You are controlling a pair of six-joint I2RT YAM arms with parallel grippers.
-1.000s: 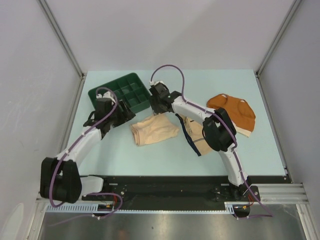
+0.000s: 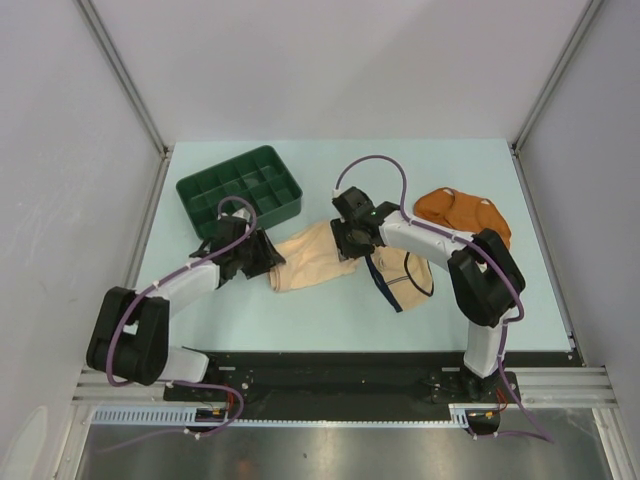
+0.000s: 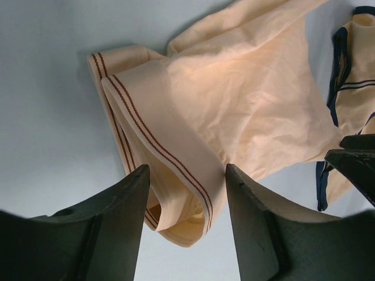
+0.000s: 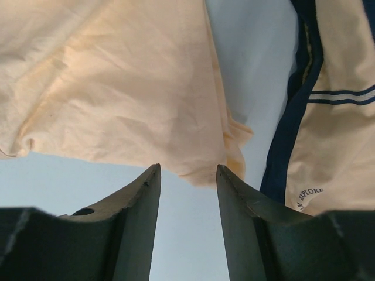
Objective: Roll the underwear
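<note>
Cream underwear (image 2: 310,262) lies creased on the pale blue-green table, its striped waistband (image 3: 153,139) bunched at the left end. My left gripper is over that bunched end, its fingers part open either side of the striped fold; whether it touches cannot be told. My right gripper is over the underwear's right lower corner, fingers apart above the edge of the cloth.
A green divided tray (image 2: 239,182) sits at the back left. To the right lie beige garments with navy trim (image 2: 405,285) and a brown cloth (image 2: 461,208). The table's front strip is clear.
Both grippers have moved toward the front of the table, the left down onto the bunched end, the right from the back edge to the cloth's right corner.
</note>
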